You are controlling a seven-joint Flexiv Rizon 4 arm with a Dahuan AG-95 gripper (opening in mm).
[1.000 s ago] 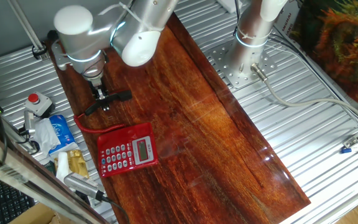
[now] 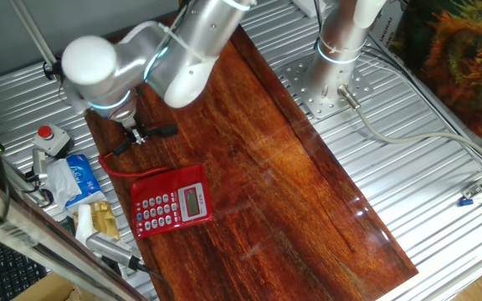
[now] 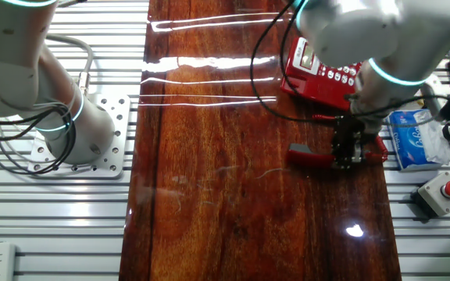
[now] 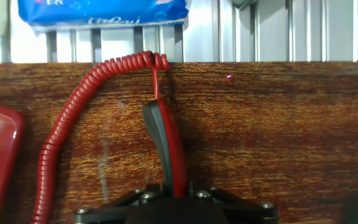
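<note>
A red telephone (image 2: pixel 171 201) with a grey keypad and small display lies on the wooden board, its cradle empty of the handset. The red and black handset (image 4: pixel 171 146) sits between the fingers of my gripper, which looks shut on the handset's middle. In the wrist view the handset is seen edge-on, black on one side, red on the other. A coiled red cord (image 4: pixel 64 115) runs from its far end round toward the phone body. In exterior view 2 the handset (image 3: pixel 311 158) lies across beneath my wrist; whether it touches the board is unclear.
A blue tissue pack (image 2: pixel 79 181) and a grey box with a red button (image 2: pixel 51 140) stand beside the board's edge. The glossy board (image 2: pixel 283 192) is bare across its middle and far end. My own arm's base (image 2: pixel 329 84) stands on the slatted table.
My arm's wrist has shifted downward in exterior view 1 and tilts differently over the handset. Handset and phone body show almost no displacement.
</note>
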